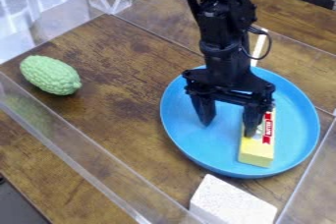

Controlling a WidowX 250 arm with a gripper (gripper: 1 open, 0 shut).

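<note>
My black gripper (pixel 229 107) is low over the blue plate (pixel 191 144), open, its fingers spread on either side. Its right finger is at the upper part of a yellow box (pixel 256 151) with red and white print, which lies lengthwise on the plate's right half. The box's far end is partly hidden by the gripper.
A green textured vegetable (pixel 50 76) lies on the wooden surface at the left, with bare wood around it. A white block (pixel 231 203) sits at the bottom right, just outside the plate. Clear walls border the area.
</note>
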